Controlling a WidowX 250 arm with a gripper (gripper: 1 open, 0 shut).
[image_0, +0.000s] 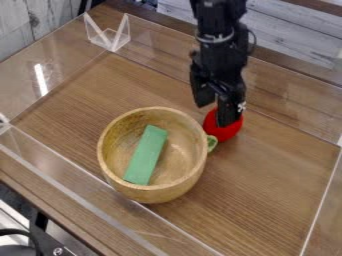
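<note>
My black gripper (211, 106) hangs over a red object (225, 129) on the wooden table (274, 180), its open fingers reaching down to the object's upper part. A small green piece (211, 143) shows at the red object's lower left, by the rim of a large tan bowl (116, 130). A green block (144, 155) lies inside the bowl.
A clear plastic item (107, 32) stands at the top left near the table's edge. The table's left and right parts are otherwise clear. A dark cable (16, 238) shows at the bottom left.
</note>
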